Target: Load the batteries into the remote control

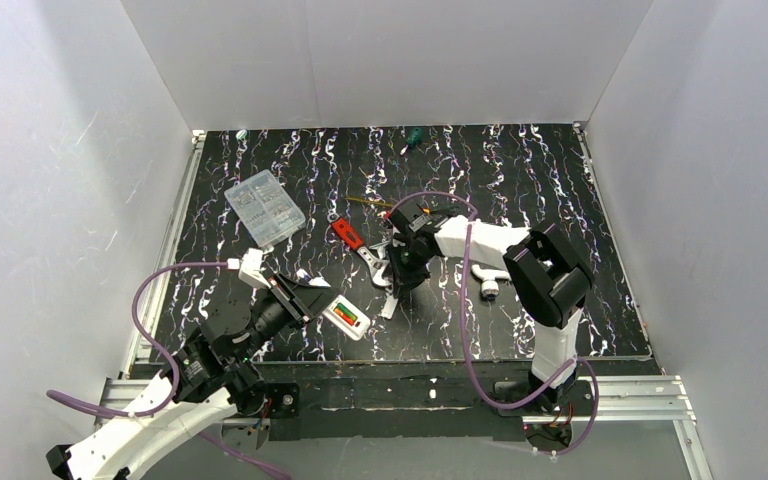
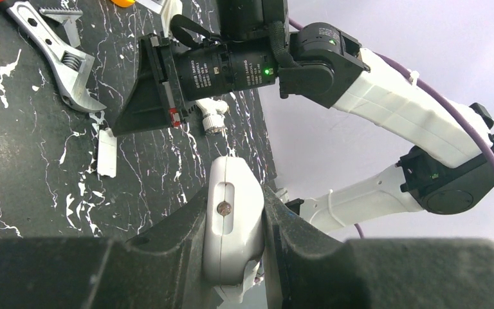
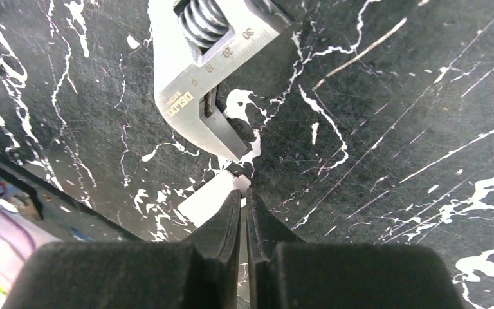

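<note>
A white remote control has a green and an orange battery lying in its open compartment. My left gripper is shut on the remote's body; the left wrist view shows the remote edge-on, clamped between the two dark fingers. The small white battery cover rests on the table to the right of the remote. In the right wrist view, my right gripper has its fingertips nearly together at the tab end of the cover, shut on that narrow end. The exact contact is partly hidden by the fingers.
An adjustable wrench with a red handle lies close beside the cover. A white pipe fitting is right of the right gripper. Farther back are a clear parts case and a green screwdriver. The table right of the fitting is clear.
</note>
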